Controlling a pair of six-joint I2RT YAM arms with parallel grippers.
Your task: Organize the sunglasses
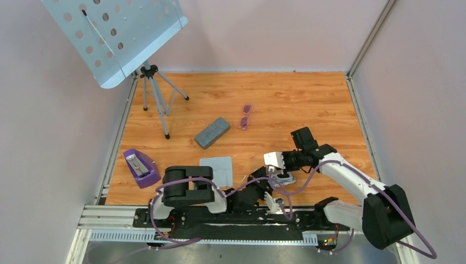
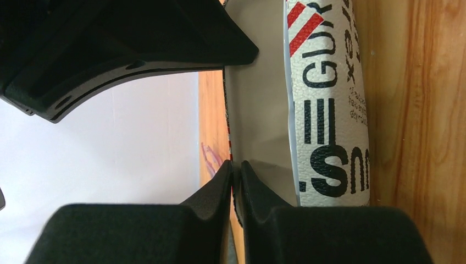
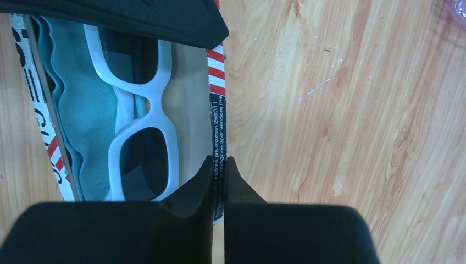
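Observation:
An open glasses case (image 1: 284, 179), white with dark lettering, lies at the front of the table. Inside it, white-framed sunglasses (image 3: 159, 104) with dark lenses rest on a teal cloth (image 3: 82, 110). My right gripper is shut on the case's thin edge, dark with red and white stripes. On the same thin edge of the case, beside its grey inner panel (image 2: 261, 110), my left gripper is shut. From above, both grippers partly cover the case. Pink sunglasses (image 1: 245, 117) lie folded out on the table, away from both arms.
A grey case (image 1: 212, 132) lies left of the pink sunglasses. A pale blue cloth (image 1: 220, 169) is flat near the left arm, and a purple holder (image 1: 142, 168) stands at far left. A tripod stand (image 1: 156, 99) occupies the back left. The back right is clear.

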